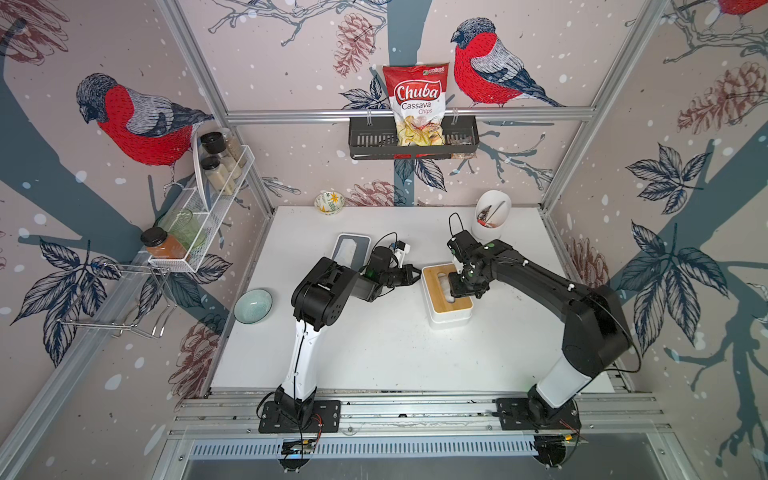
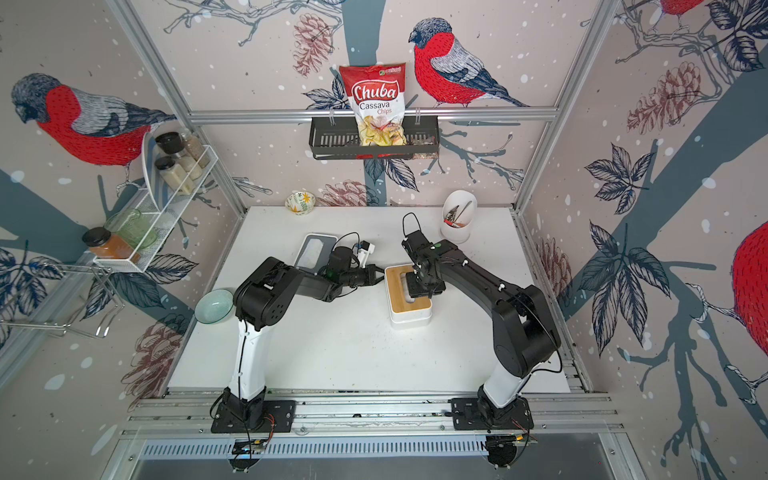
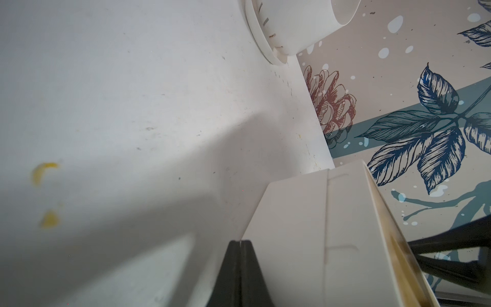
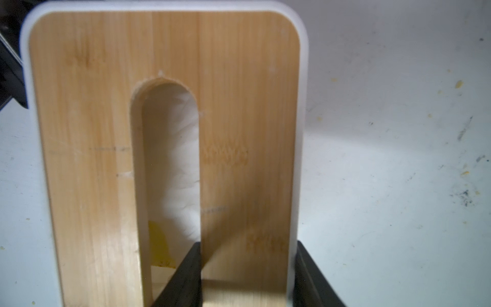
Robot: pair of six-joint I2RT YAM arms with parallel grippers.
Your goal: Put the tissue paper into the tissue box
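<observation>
The white tissue box (image 1: 448, 321) stands mid-table under a bamboo lid (image 4: 245, 102) with a long rounded slot. Through the slot, white wrinkled tissue paper (image 4: 171, 148) shows with a yellow patch below it. My right gripper is over the box, partly open; one finger lies at the slot and the other along the lid's outer edge, with the lid strip between them. Whether they press on it I cannot tell. Close by the box's left wall is my left gripper, shut, nothing seen between its fingertips.
A grey tray (image 1: 364, 238) with something white in it lies behind the left arm. A white utensil pot (image 1: 492, 205) stands at the back right, a green bowl (image 1: 253, 306) at the left. The front of the table is clear.
</observation>
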